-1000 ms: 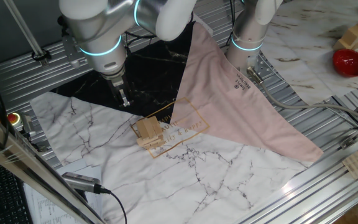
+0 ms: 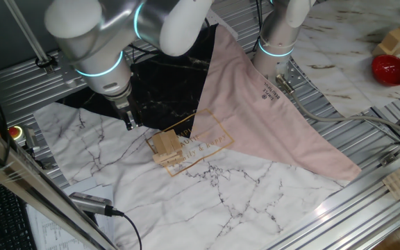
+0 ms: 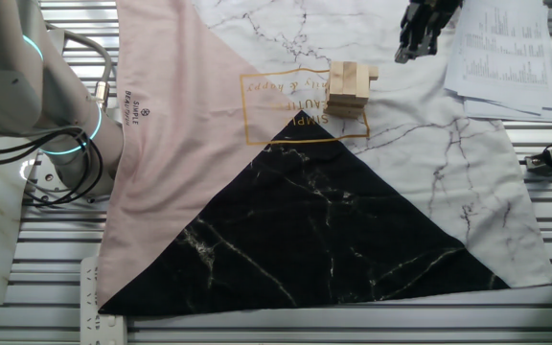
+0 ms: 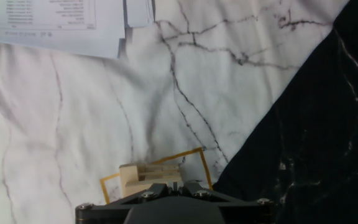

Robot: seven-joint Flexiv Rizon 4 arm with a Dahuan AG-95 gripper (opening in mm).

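Note:
A small stack of pale wooden blocks [image 2: 167,147] sits on the cloth, over a corner of its gold printed frame. In exterior view 2 the same blocks [image 3: 350,86] lie close to the tip of the black triangle. My gripper [image 2: 132,127] hangs above the cloth, off to the side of the stack and apart from it. Seen from the wrist, the gripper looks shut, its dark fingertips together at the bottom edge. Beyond them the blocks [image 4: 148,177] show, their near part hidden by the fingers. Nothing shows between the fingertips.
The pink, black and white marble cloth [image 2: 248,201] is otherwise bare. Papers [image 3: 501,57] and a keyboard [image 2: 2,215] lie at one side, near a cabled device [image 2: 92,203]. My own arm's base [image 2: 276,52] stands behind; a red bowl [image 2: 391,70] and more blocks [image 2: 394,42] are far right.
My gripper has moved left and slightly toward the front in exterior view 1. The block stack and the cloth have stayed put.

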